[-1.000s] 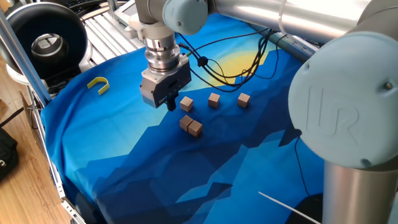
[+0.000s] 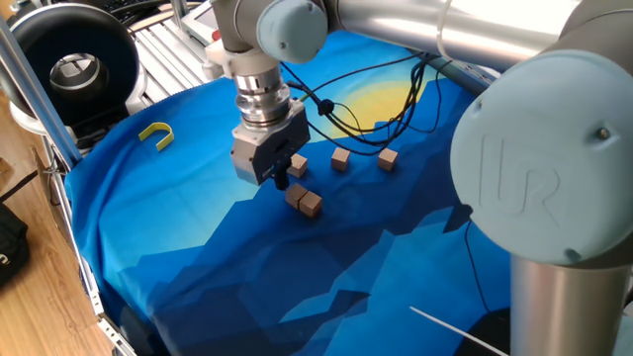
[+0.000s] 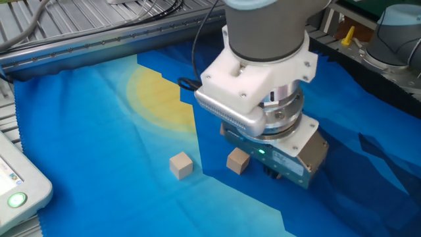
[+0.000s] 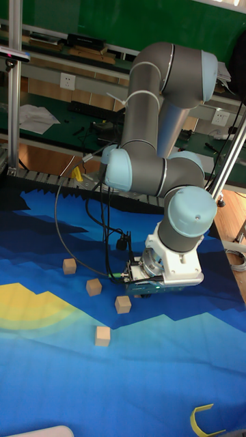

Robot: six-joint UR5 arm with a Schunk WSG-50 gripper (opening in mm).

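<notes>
In exterior view 1, my gripper (image 2: 281, 182) points down just above and left of two wooden blocks that sit side by side, a darker block (image 2: 295, 194) and a lighter block (image 2: 311, 205). Its fingers look like one dark stub, so their opening does not show. Partly behind it is another block (image 2: 299, 166). Farther right lie a middle block (image 2: 340, 159) and a right-hand block (image 2: 388, 159). Exterior view 2 shows a pale block (image 3: 181, 166) clear of the gripper body and a second block (image 3: 237, 160) beside it. The gripper body covers part of the group there.
A yellow curved piece (image 2: 156, 135) lies on the blue patterned cloth (image 2: 148, 218), far left. Black cables (image 2: 386, 129) hang near the back blocks. A teach pendant (image 3: 20, 191) stands at the left edge of exterior view 2. The front cloth is bare.
My gripper has shifted right and slightly down in exterior view 1, nearer the touching pair, and now partly overlaps the block behind it. The blocks look unmoved.
</notes>
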